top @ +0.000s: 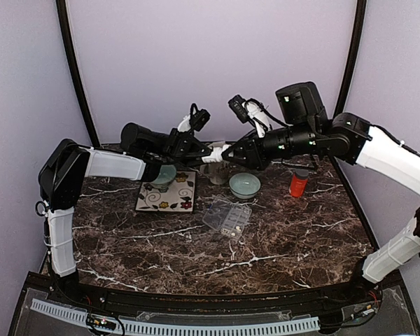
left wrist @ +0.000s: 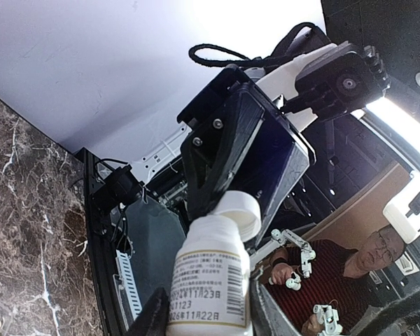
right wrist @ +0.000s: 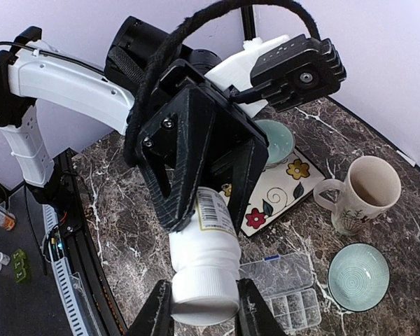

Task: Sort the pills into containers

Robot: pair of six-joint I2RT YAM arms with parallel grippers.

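Above the table, my left gripper is shut around the body of a white pill bottle with a printed label. My right gripper is shut on the bottle's white cap. Seen from the left wrist, the cap sits askew at the bottle's mouth, shifted to one side; whether they still touch is unclear. In the top view the bottle lies sideways between both grippers. A clear pill box stands with its lid folded back on the table below, a few pale pills in its near compartments.
A pale green bowl and a mug stand behind the box. Left of it lies a flowered tray with another green bowl. A red bottle stands at right. The front of the table is clear.
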